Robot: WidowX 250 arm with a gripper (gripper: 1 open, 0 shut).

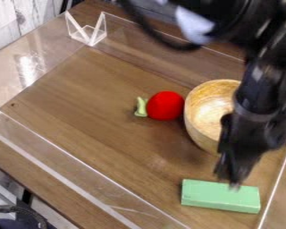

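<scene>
My gripper (232, 159) is a blurred dark shape on the right, hanging over the right side of a wooden bowl (199, 112) and above a light green block (217, 194) that lies at the front of the wooden table. Its fingertips are too blurred to show their spread clearly. Left of the bowl lies a red tomato-like object (166, 105) with a pale green stem end.
The table's left and middle (86, 116) are otherwise clear. A clear plastic piece (88, 29) stands at the back left. Transparent edges run along the table's left and front.
</scene>
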